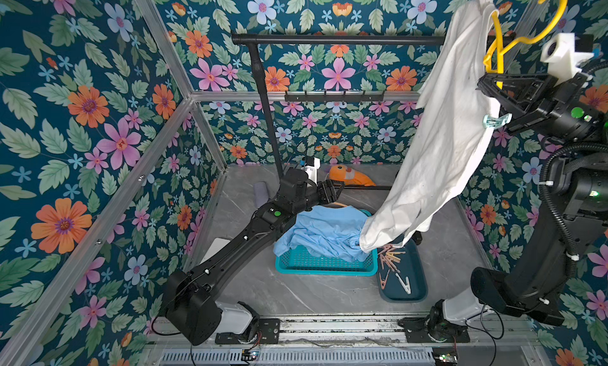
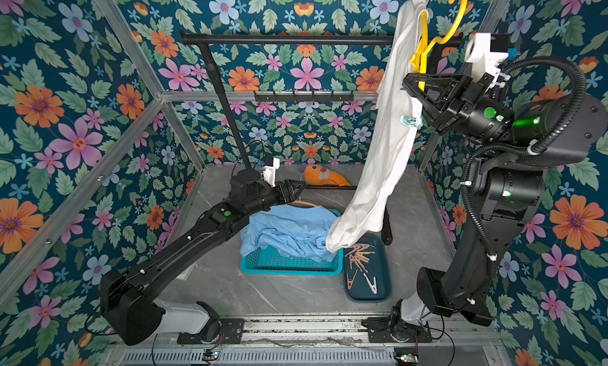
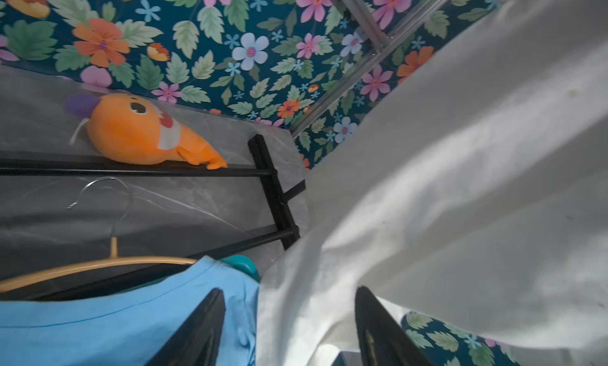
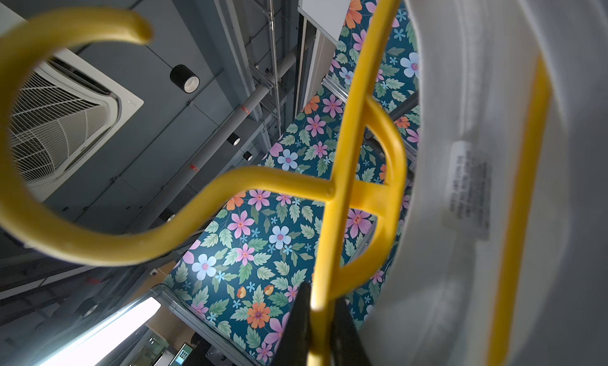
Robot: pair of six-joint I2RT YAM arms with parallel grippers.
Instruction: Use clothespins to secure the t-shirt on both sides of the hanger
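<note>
My right gripper (image 2: 414, 80) is shut on the yellow hanger (image 4: 345, 150), raised high at the upper right. The white t-shirt (image 1: 443, 131) hangs from it down to the baskets, with a pale green clip (image 1: 497, 120) on its edge just below the gripper. My left gripper (image 2: 296, 188) is low in the middle, fingers apart and empty, beside the shirt's lower part. Clothespins (image 2: 359, 259) lie in a dark tray (image 2: 373, 290) at the front right.
A black rack (image 1: 335, 39) spans the back. A blue garment (image 2: 285, 233) lies in a teal basket (image 2: 291, 264), with an orange plush toy (image 1: 348, 174) behind.
</note>
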